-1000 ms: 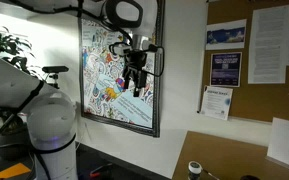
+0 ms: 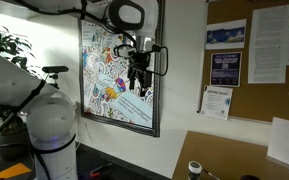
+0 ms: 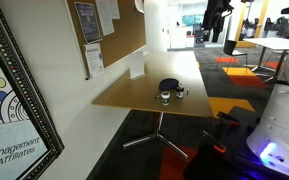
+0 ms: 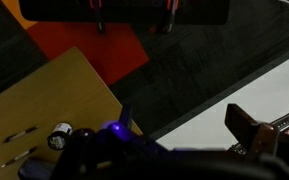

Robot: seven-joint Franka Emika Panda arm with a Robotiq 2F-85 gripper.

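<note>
High above the floor, clear of the table, my gripper (image 2: 139, 88) hangs from the raised arm. Its two dark fingers (image 4: 246, 128) stand wide apart in the wrist view, open, with only floor and a white surface visible between them. On the wooden table (image 4: 72, 92), at the left of that view, sits a small round jar or cup (image 4: 59, 135) with a dark rim. Two thin pen-like items (image 4: 20, 134) lie beside it. A dark object (image 3: 170, 86) rests on the tabletop in exterior view 2, behind the pale cup (image 3: 165, 98).
The tabletop's far left part (image 3: 134, 95) is bare. A pale upright panel (image 3: 137, 65) stands at its wall side. Pinned papers fill the corkboard (image 2: 238, 103), and a framed, colourfully drawn poster hangs behind the arm. Chairs (image 3: 236, 60) are beyond the table.
My gripper and upper arm have shifted slightly to the right in exterior view 1. Nothing on the table has visibly moved.
</note>
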